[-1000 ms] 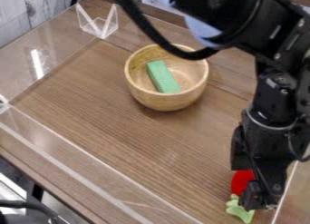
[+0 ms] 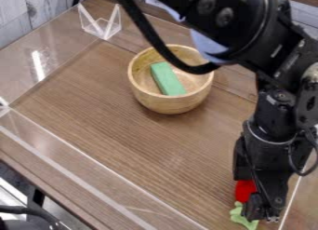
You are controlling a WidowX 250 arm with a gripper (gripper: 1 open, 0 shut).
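My black gripper (image 2: 258, 192) reaches down at the lower right, over a red object (image 2: 244, 190) with green leaves (image 2: 243, 215), perhaps a toy strawberry. The gripper largely covers the red object, and I cannot tell whether its fingers hold it. A wooden bowl (image 2: 148, 92) with a green block (image 2: 166, 79) in it stands at the upper middle.
A clear wire-like holder (image 2: 99, 21) sits at the back left. The middle and left of the wooden table (image 2: 87, 131) are bare. A table edge runs along the lower left.
My gripper has shifted slightly and now covers more of the red object. The green leaves moved a little left and down.
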